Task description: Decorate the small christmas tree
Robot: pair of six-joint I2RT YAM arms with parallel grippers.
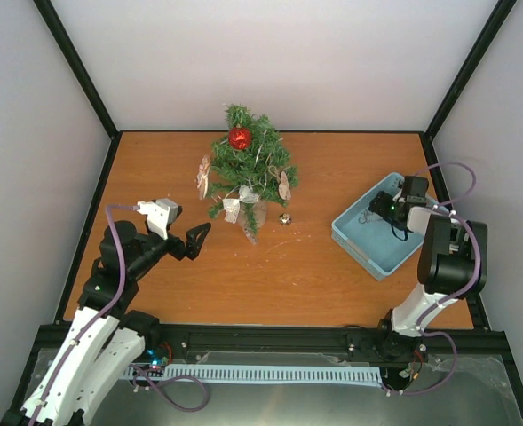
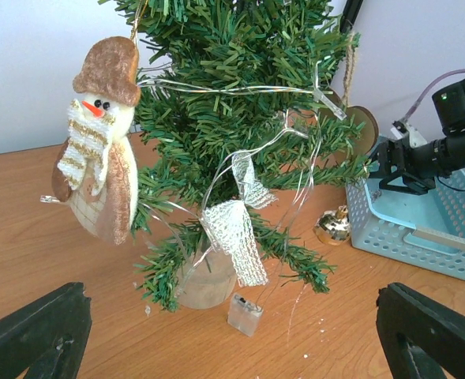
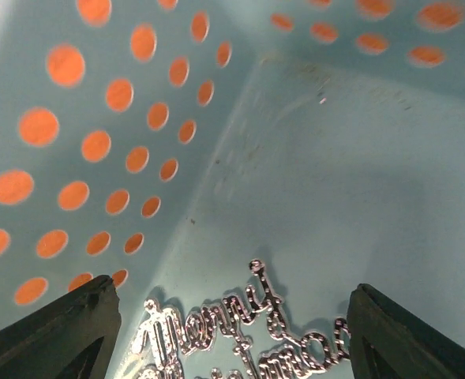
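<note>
The small tree (image 1: 252,160) stands mid-table with a red bauble (image 1: 239,138), a snowman ornament (image 2: 98,158), silver bows (image 2: 236,237) and wire lights. A small bell (image 2: 332,227) lies beside it. My left gripper (image 1: 196,240) stands open left of the tree, nothing between its fingers. My right gripper (image 1: 378,206) is down in the blue basket (image 1: 360,248); in the right wrist view its open fingers (image 3: 74,339) frame silvery glittery script ornaments (image 3: 271,316) lying on the basket floor, none held.
The basket sits at the table's right, near the wall (image 1: 492,142). Bare wooden table (image 1: 305,284) is free in front of the tree and between tree and basket.
</note>
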